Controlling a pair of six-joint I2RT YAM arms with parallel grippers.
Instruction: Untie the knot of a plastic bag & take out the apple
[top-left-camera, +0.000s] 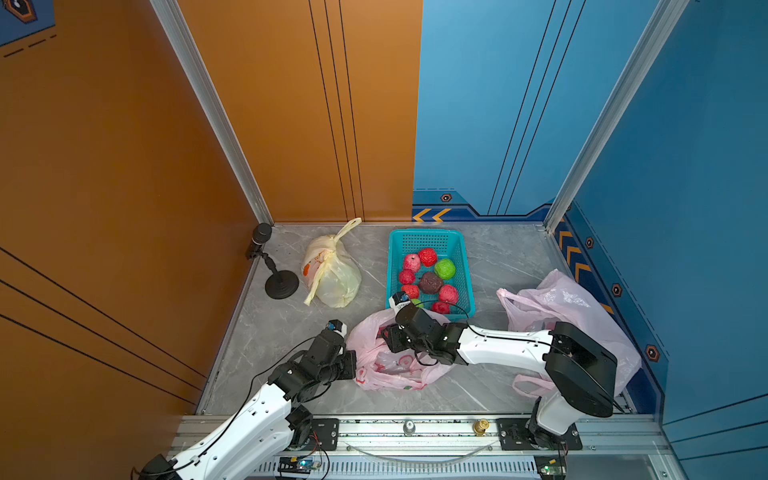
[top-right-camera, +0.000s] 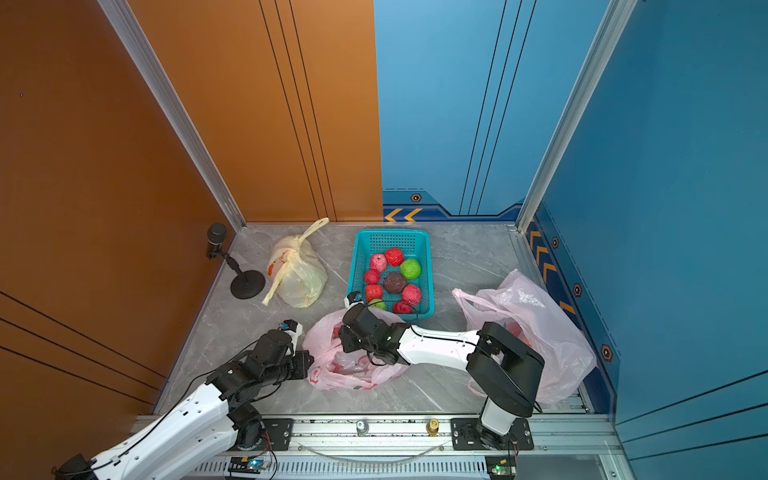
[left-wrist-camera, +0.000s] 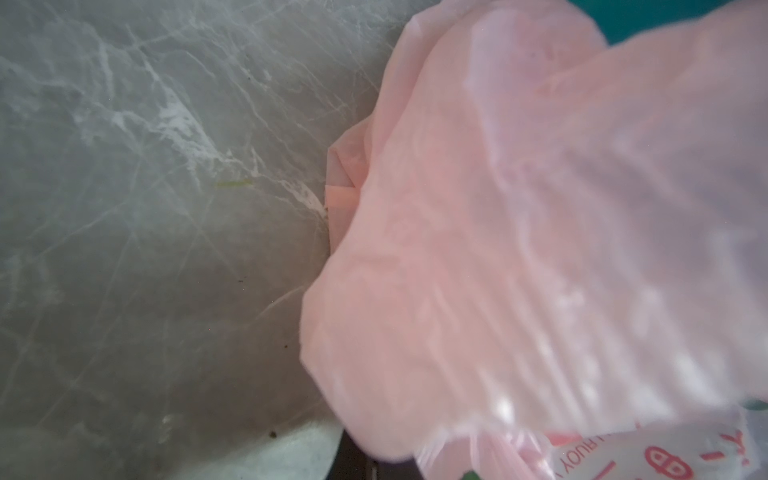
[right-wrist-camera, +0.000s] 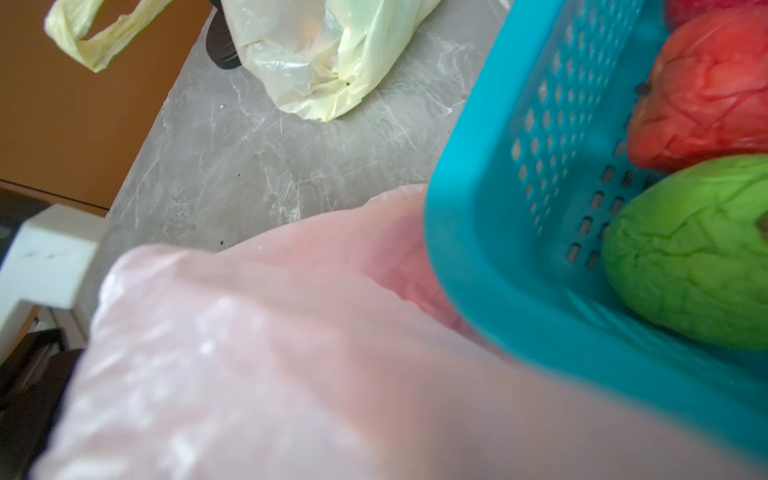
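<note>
A pink plastic bag (top-left-camera: 372, 364) lies spread with its mouth open at the table's front, in front of the blue basket. My left gripper (top-left-camera: 350, 366) is shut at the bag's left edge; in the left wrist view the pink film (left-wrist-camera: 448, 344) runs down to its dark fingers (left-wrist-camera: 356, 464). Over the bag's upper middle sits my right gripper (top-left-camera: 389, 339). In the right wrist view the film covers its fingers, so their opening cannot be made out. No apple shows clearly inside the bag; printed clear film (left-wrist-camera: 664, 456) appears below the pink film.
Close behind the bag stands the blue basket (top-left-camera: 472, 300) with several red, green and dark fruits. A tied yellow bag (top-left-camera: 340, 280) and a microphone stand (top-left-camera: 281, 284) are at back left. Another pale pink bag (top-left-camera: 588, 320) lies right. Table space is clear at left.
</note>
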